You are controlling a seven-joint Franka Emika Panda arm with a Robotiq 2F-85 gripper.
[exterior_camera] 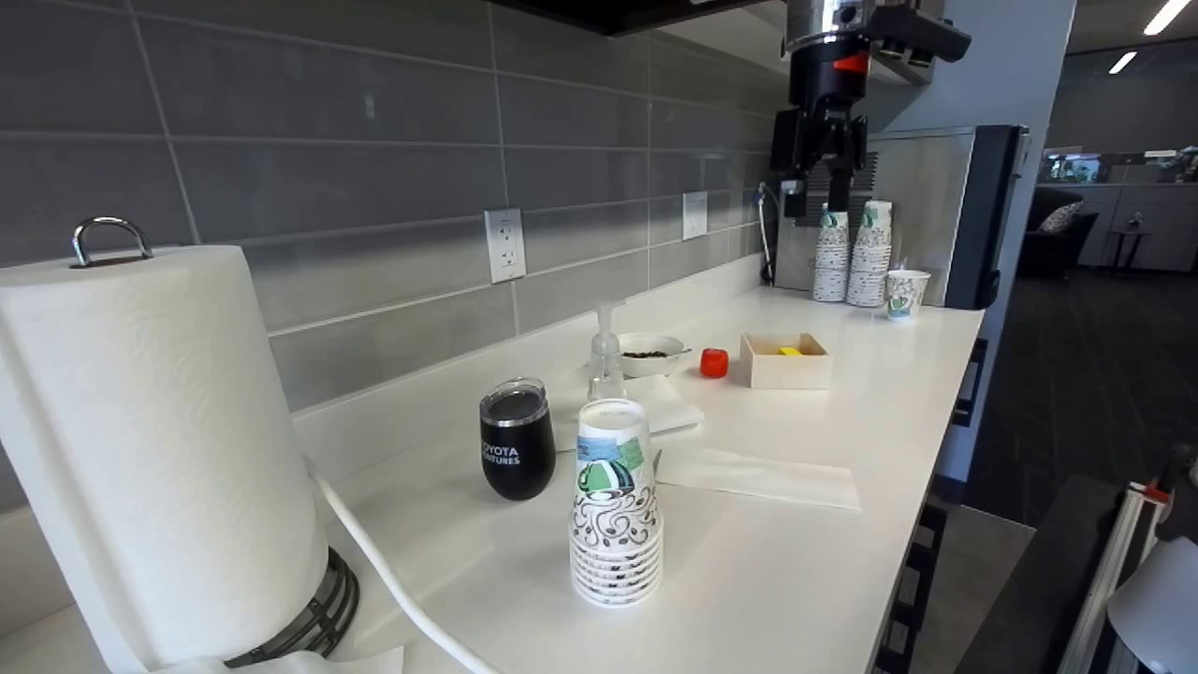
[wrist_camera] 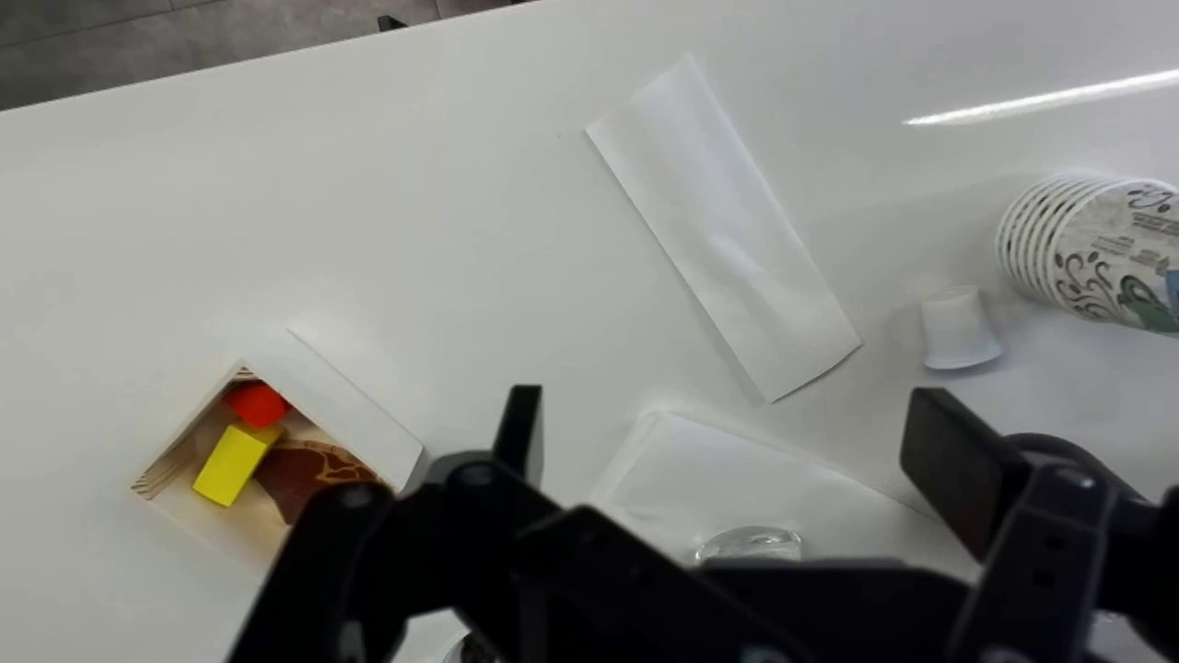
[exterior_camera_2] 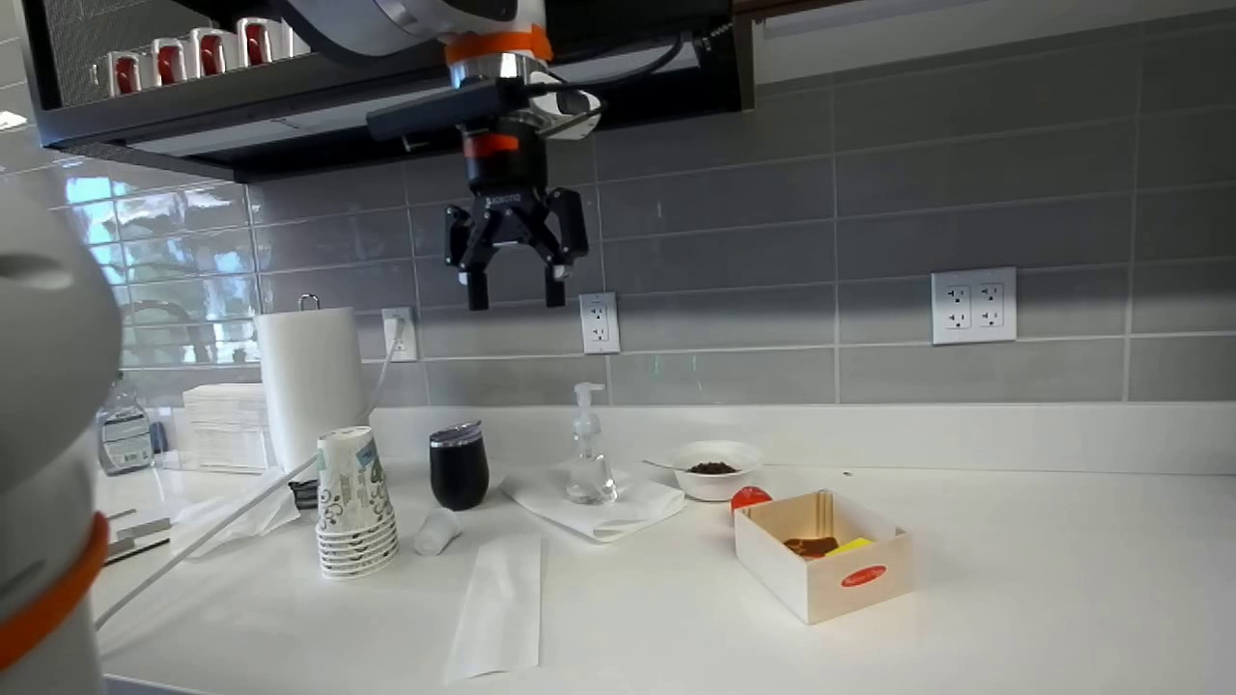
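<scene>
My gripper (exterior_camera_2: 516,291) hangs high over the counter, open and empty, its two fingers well apart. Below it in exterior view 2 stand a clear pump bottle (exterior_camera_2: 590,458) on a folded napkin (exterior_camera_2: 545,496) and a black tumbler (exterior_camera_2: 459,465). To their left is an upside-down stack of patterned paper cups (exterior_camera_2: 352,500), with a small whitish cup (exterior_camera_2: 435,532) lying beside it. A flat paper strip (wrist_camera: 724,232) lies in the open. The wooden box (exterior_camera_2: 852,595) holds a yellow block (wrist_camera: 234,462), a red piece (wrist_camera: 258,403) and something brown (wrist_camera: 315,470).
A white bowl (exterior_camera_2: 742,456) with dark bits and a red object (exterior_camera: 714,361) sit near the box. Paper towels (exterior_camera: 168,449) and a white cable (exterior_camera: 387,573) occupy the near end in exterior view 1. More cup stacks (exterior_camera: 850,258) stand far back. The counter's right side (exterior_camera_2: 1078,568) is clear.
</scene>
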